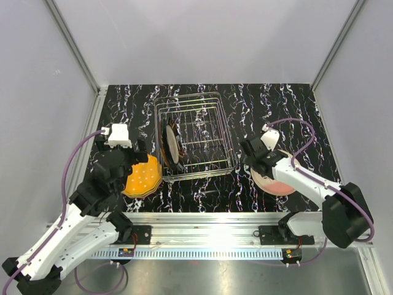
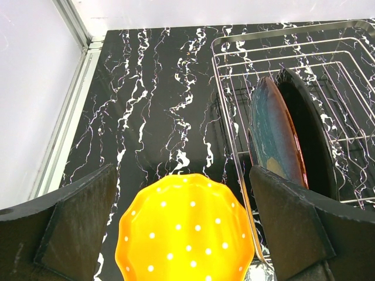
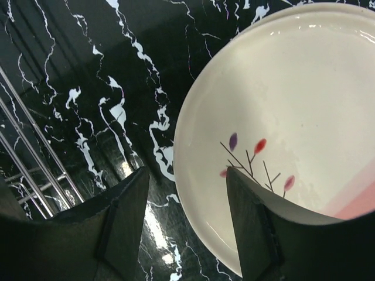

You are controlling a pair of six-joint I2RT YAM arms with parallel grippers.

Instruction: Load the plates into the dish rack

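Observation:
A wire dish rack [image 1: 196, 98] holds several upright plates [image 1: 170, 144] on its left side, a dark one [image 2: 307, 134] among them. Yellow dotted plates [image 1: 143, 178] lie flat left of the rack, below my open, empty left gripper [image 1: 121, 149]. Pale plates with a floral print [image 3: 293, 99] lie stacked flat to the rack's right. My right gripper [image 1: 250, 161] is over their left rim; in the right wrist view its open fingers straddle that rim from above, holding nothing.
Bare black marble counter [image 1: 270, 104] lies behind the pale plates and left of the rack. White walls [image 1: 209, 43] bound the back and both sides. A metal rail [image 1: 202, 218] runs along the front.

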